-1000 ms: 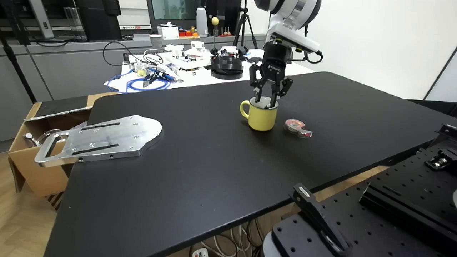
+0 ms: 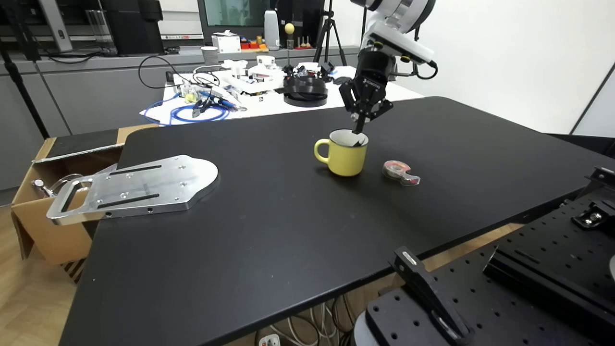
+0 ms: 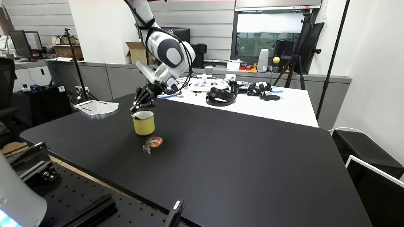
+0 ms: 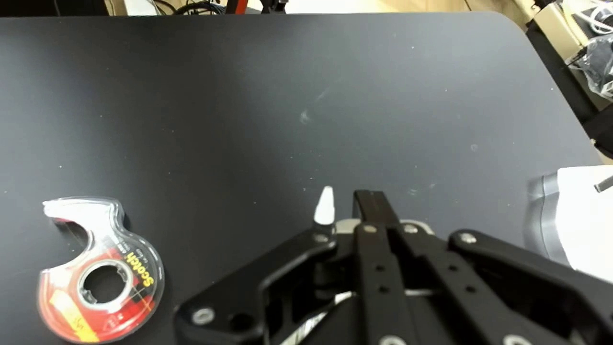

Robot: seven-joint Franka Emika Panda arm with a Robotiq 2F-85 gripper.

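Note:
A yellow mug (image 2: 347, 158) with a white inside stands upright on the black table, its handle to the left in exterior view 1. My gripper (image 2: 358, 130) is over its mouth, fingers together and tips at the rim; in exterior view 2 the gripper (image 3: 133, 110) also reaches down to the opening. A slim item with a white pointed tip (image 4: 324, 207) shows beside the shut fingers (image 4: 376, 208) in the wrist view, apart from them. Nothing shows between the fingers. How deep the tips reach is hidden. A clear tape dispenser (image 2: 400, 172) lies beside the mug.
On the left of the table in exterior view 1 lies a silver metal plate (image 2: 153, 183), overhanging the edge near a cardboard box (image 2: 55, 230). A white side table (image 2: 262, 102) full of cables and parts stands behind. The table's front is clear.
The gripper's fingers, spread apart over the mug one second ago, have come together. The mug has shifted slightly left in exterior view 1. The tape dispenser has stayed put.

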